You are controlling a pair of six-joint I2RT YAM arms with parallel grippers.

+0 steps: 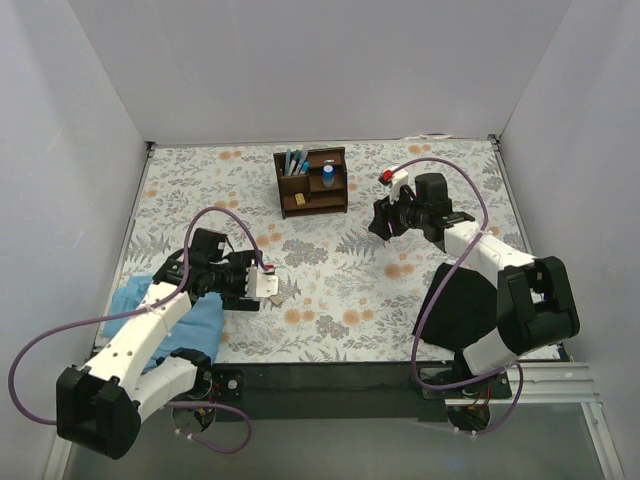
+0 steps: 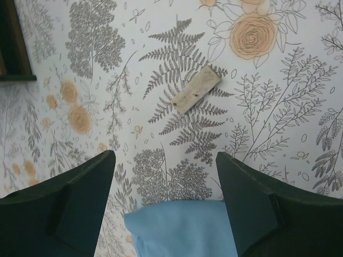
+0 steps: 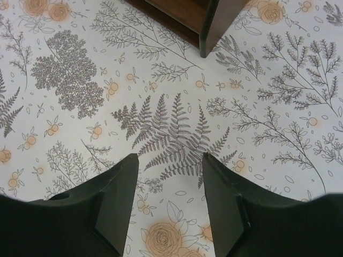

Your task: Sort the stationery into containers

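A small beige block, perhaps an eraser (image 2: 196,89), lies bare on the floral tabletop in the left wrist view. My left gripper is open above the table, apart from the block, with only air between its fingers. The brown desk organizer (image 1: 313,208) stands at the back centre; blue pens or similar sticks (image 1: 297,160) fill its left slot. A blue-and-white cylinder (image 1: 328,176) sits in its right part, and a small yellow item (image 1: 299,199) shows low on the left. My right gripper hangs open and empty over bare table, right of the organizer.
A blue cloth (image 1: 205,325) covers the front left, partly beneath the left arm. At the front right lies a black cloth (image 1: 455,310), partly behind the right arm. The middle of the table is free. Purple cables (image 1: 425,320) loop along both arms.
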